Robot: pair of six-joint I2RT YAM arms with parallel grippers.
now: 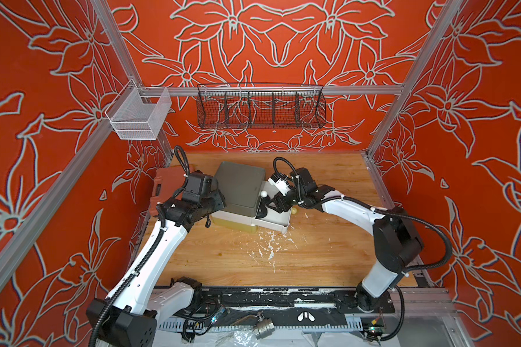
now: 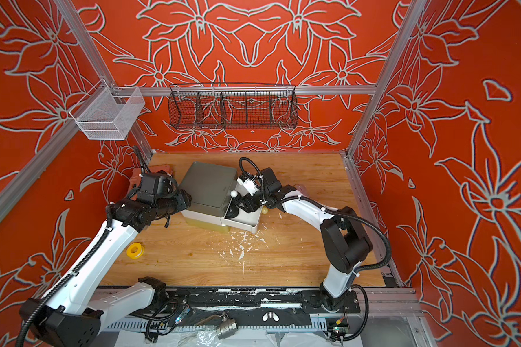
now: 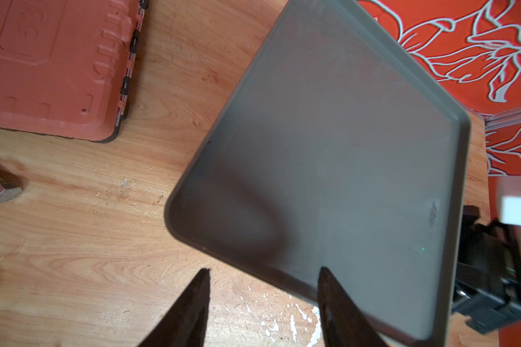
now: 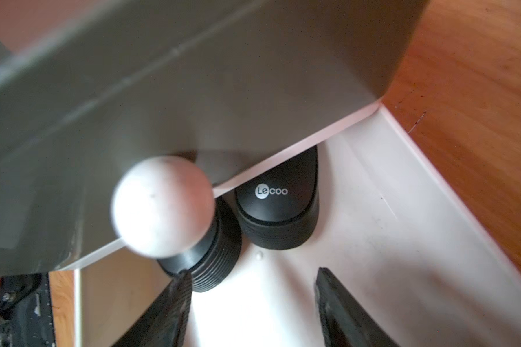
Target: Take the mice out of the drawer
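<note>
A grey drawer unit (image 1: 238, 182) has its white drawer (image 4: 388, 243) pulled out to the right. Two black mice sit inside against the cabinet front: one with a Lecoo logo (image 4: 278, 202), the other (image 4: 220, 260) partly hidden by the white round knob (image 4: 159, 205). My right gripper hangs over the drawer, open, with nothing between its fingers. My left gripper stands open above the cabinet's near-left part, its fingers empty.
A red case (image 3: 52, 63), a bolt (image 3: 3, 188) and a yellow tape roll (image 2: 135, 250) lie at the left. Wire baskets (image 1: 260, 107) hang on the back wall. The front and right of the table are mostly clear.
</note>
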